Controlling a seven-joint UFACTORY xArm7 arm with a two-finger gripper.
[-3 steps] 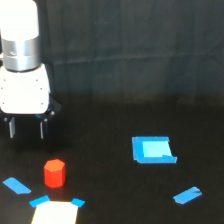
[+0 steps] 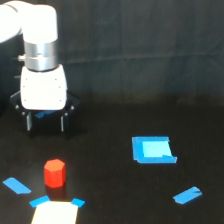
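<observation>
My white gripper [image 2: 45, 123] hangs at the left, above the black table, its two dark fingers apart with nothing visible between them. Below it, a red hexagonal block [image 2: 55, 173] stands on the table. To the right lies a pale square [image 2: 156, 148] edged with blue tape. At the bottom, a cream square [image 2: 55, 214] with blue tape at its corners is cut off by the frame edge.
Blue tape strips lie at the lower left [image 2: 16, 186] and lower right [image 2: 187, 195]. The middle and right of the table are otherwise clear, with a dark backdrop behind.
My gripper has moved right and slightly up. The block and the squares have not moved.
</observation>
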